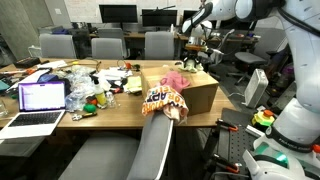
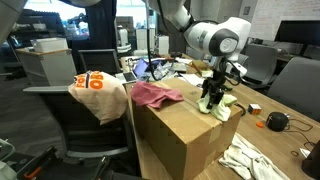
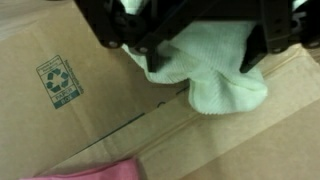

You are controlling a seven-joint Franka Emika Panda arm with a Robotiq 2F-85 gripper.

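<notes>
A pale green cloth (image 2: 217,106) lies bunched on top of the cardboard box (image 2: 180,125), near its corner. My gripper (image 2: 207,102) points down at this cloth from above. In the wrist view, the gripper has its dark fingers (image 3: 256,45) standing apart, with folds of the green cloth (image 3: 225,90) between them. Whether they press on the fabric does not show. A pink cloth (image 2: 158,95) rests on the box's other side, and its edge (image 3: 105,172) shows low in the wrist view.
On a chair back hangs an orange and white cloth (image 2: 98,95). A white cloth (image 2: 250,157) lies on the table beside the box. The table holds a laptop (image 1: 40,100), a dark mug (image 2: 277,121) and several small items.
</notes>
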